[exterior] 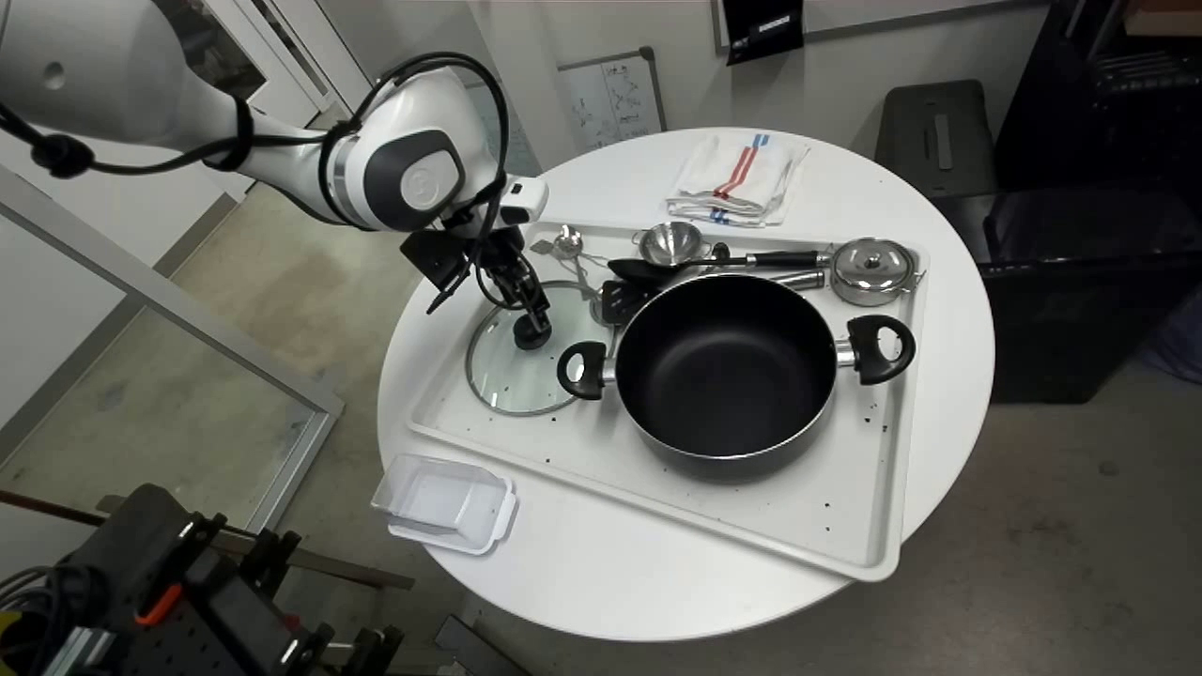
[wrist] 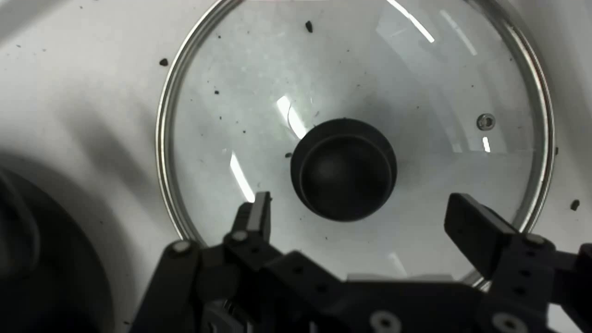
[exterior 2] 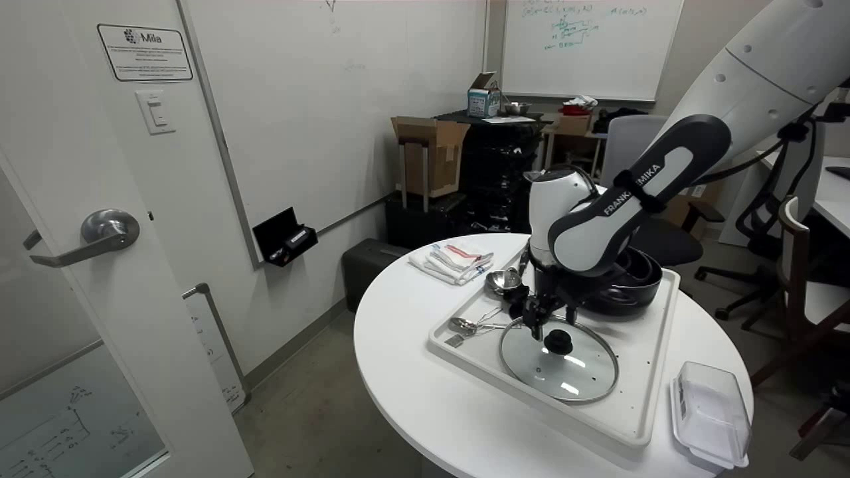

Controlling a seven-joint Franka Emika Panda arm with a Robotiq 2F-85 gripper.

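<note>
A round glass lid (exterior: 504, 377) with a metal rim lies flat on the white tray (exterior: 676, 496), left of the black pot (exterior: 732, 372). Its black knob (wrist: 344, 172) shows in the middle of the wrist view. My gripper is open above the lid, its two fingers spread wide, one to each side of the knob's line and just short of it in that view. Nothing is held between them. In exterior view 2 the gripper (exterior 2: 546, 322) hangs beside the lid's knob (exterior 2: 558, 342). Whether a finger touches the lid cannot be told.
Behind the pot lie a black spatula (exterior: 623, 302), spoons (exterior: 570, 242), a small strainer (exterior: 670, 243) and a lidded steel pot (exterior: 870, 270). A folded towel (exterior: 738, 178) and a clear plastic box (exterior: 445, 503) rest on the table outside the tray. The tray's front is bare.
</note>
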